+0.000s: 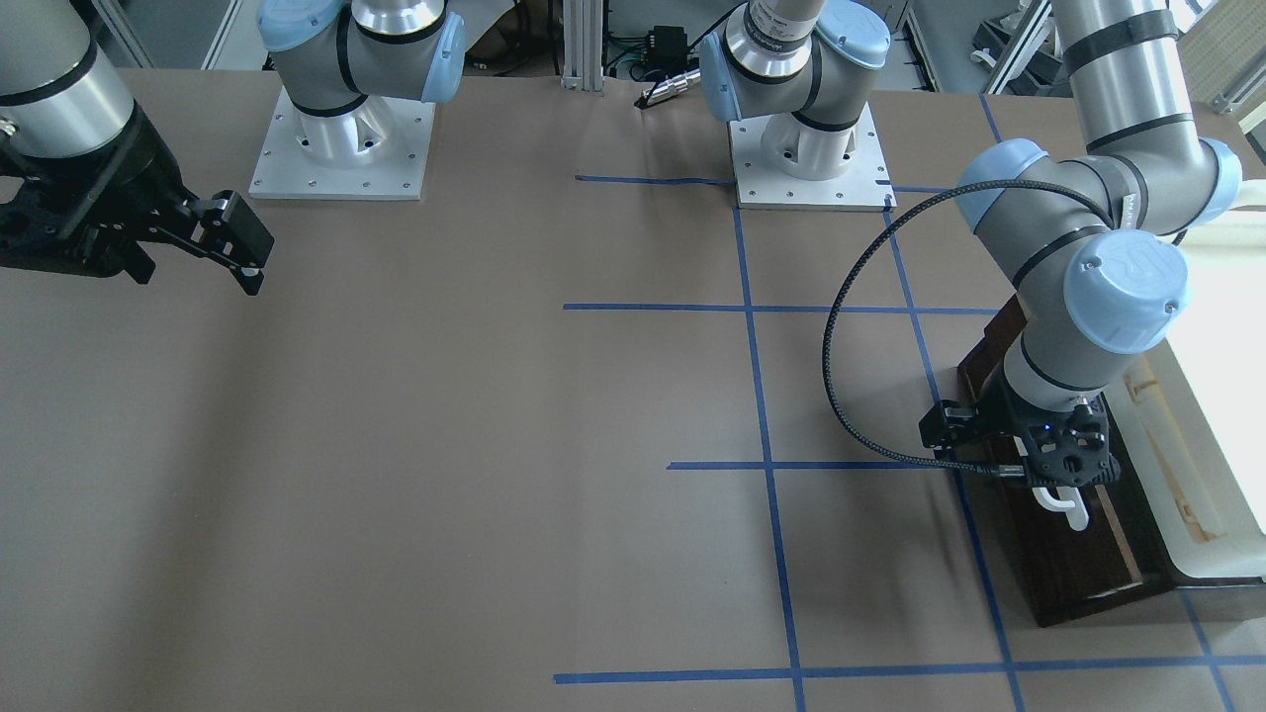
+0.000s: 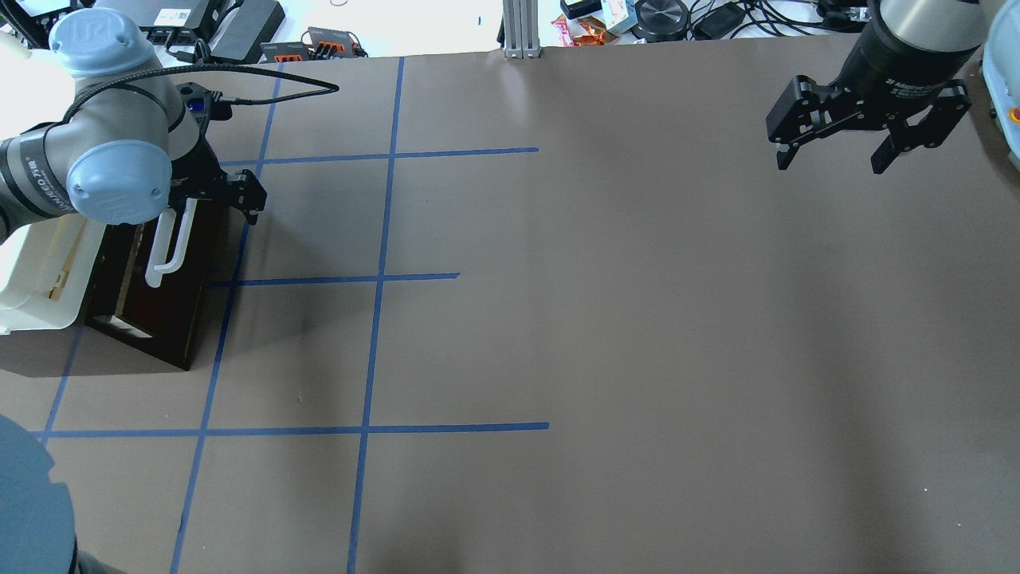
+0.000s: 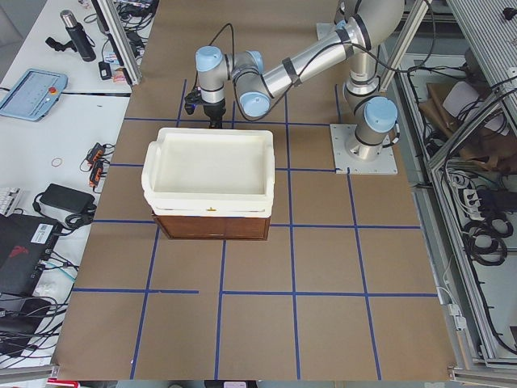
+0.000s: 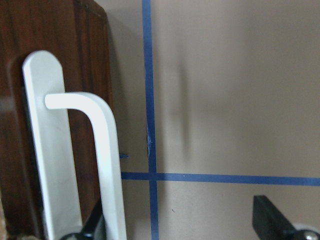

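A dark wooden box [image 1: 1068, 570] with a white lid-like tray [image 3: 208, 170] on top carries a white L-shaped handle [image 4: 107, 145] on its side. My gripper [image 1: 991, 439] is down at that handle, partly hiding it in the front and top views. In the left wrist view the handle runs down to the left finger [image 4: 95, 225], while the right finger [image 4: 267, 220] stands well apart over bare floor, so the gripper is open.
Other arms stand at the back and left in the front view, one with a black gripper [image 2: 880, 124]. The taped floor between them and the box is clear.
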